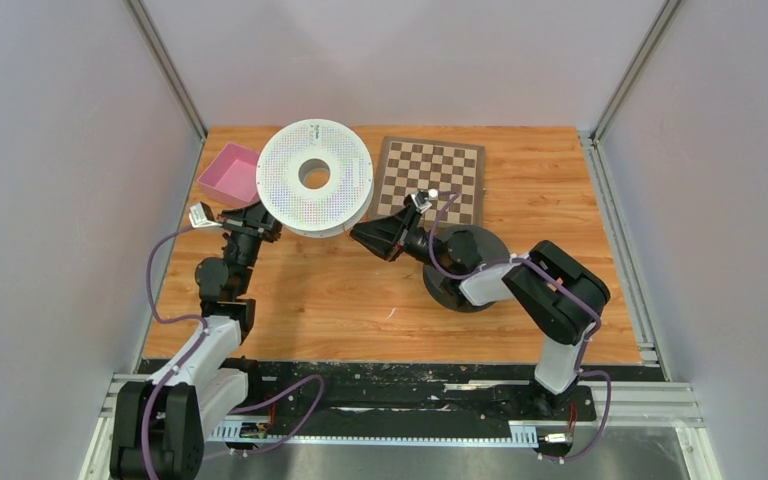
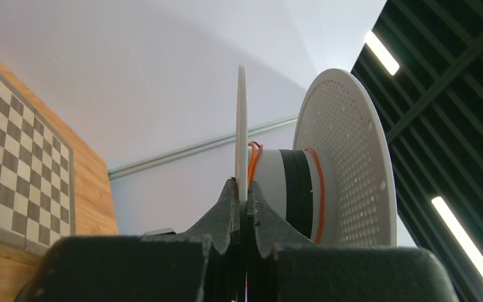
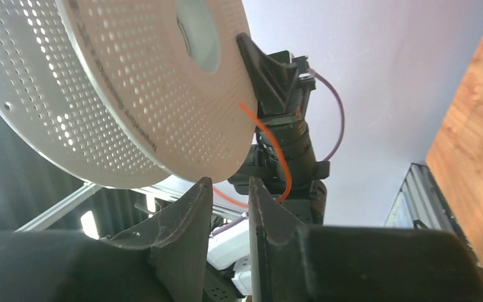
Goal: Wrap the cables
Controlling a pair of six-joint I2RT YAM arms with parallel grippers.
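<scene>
A large white perforated spool (image 1: 345, 195) hangs in the air over the table. My left gripper is shut on the rim of one spool flange (image 2: 242, 119), seen edge-on between its fingers. Around the hub, the orange cable (image 2: 321, 195) shows beside a black band. In the right wrist view, the cable's loose end (image 3: 264, 129) curves out below the flange and passes behind a finger. My right gripper is part open close to the spool's edge, with no cable seen gripped between its fingertips.
A pink bin (image 1: 228, 175) stands at the back left, partly covered by the spool. The chessboard (image 1: 460, 165) lies at the back middle. Beneath the right arm is a dark round object (image 1: 475, 295). The table's right side is clear.
</scene>
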